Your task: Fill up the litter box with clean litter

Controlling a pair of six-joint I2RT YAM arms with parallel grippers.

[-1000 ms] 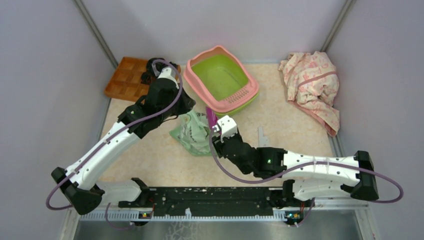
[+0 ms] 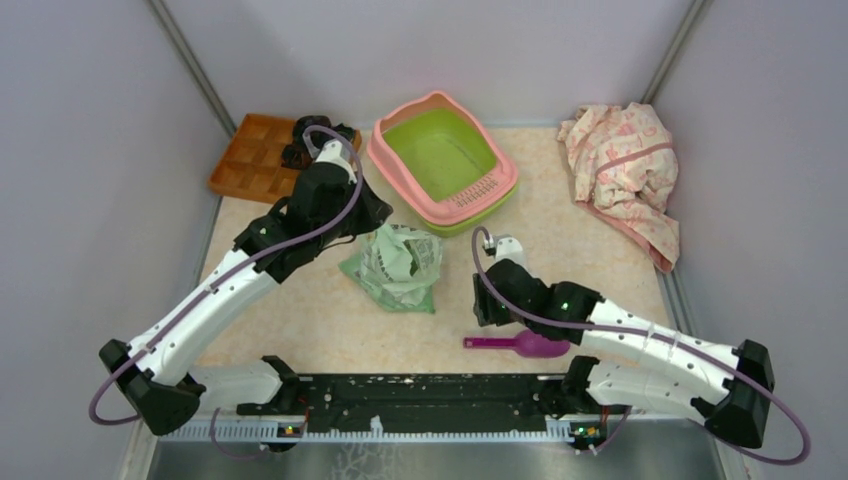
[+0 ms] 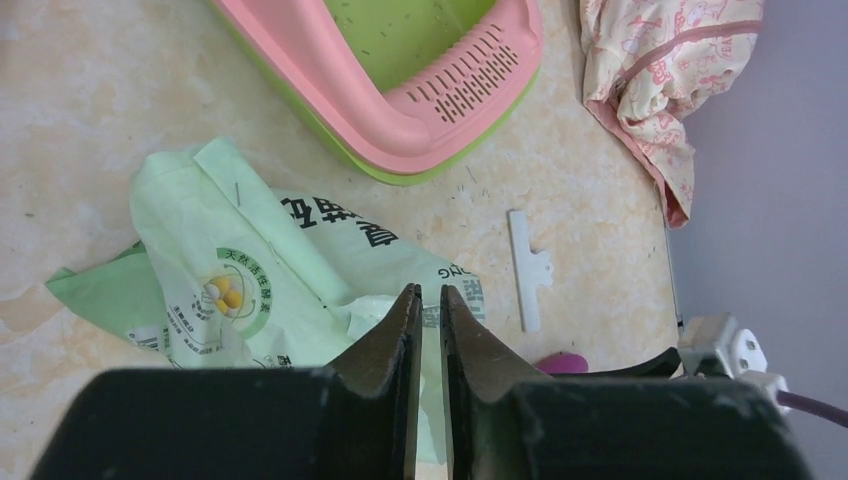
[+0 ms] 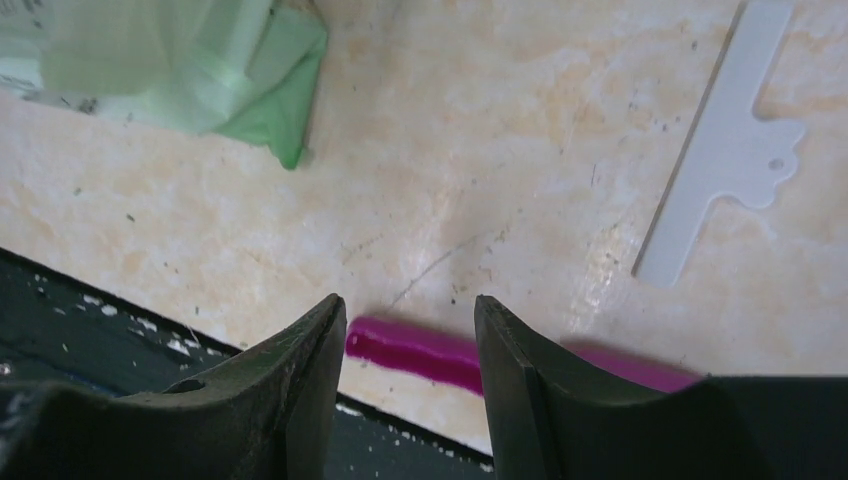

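Note:
The litter box, pink-rimmed (image 2: 470,202) with a green base, stands at the back middle. A crumpled light-green bag (image 2: 400,270) lies in front of it. My left gripper is shut at the bag's top, with pale bag material visible just beyond its fingertips; what it grips is hard to see. My right gripper is part open above the purple scoop (image 2: 535,343) at the front right, the scoop's handle (image 4: 420,350) showing between and below its fingers.
A light grey tool (image 4: 710,150) lies right of the bag. A brown tray (image 2: 250,150) with dark objects is at back left, bunched pink cloth (image 2: 620,170) at back right. The front edge is close to the scoop.
My right arm has moved from over the bag to the front right; the purple scoop, earlier raised with it, now lies near the front edge. The left arm has shifted only slightly.

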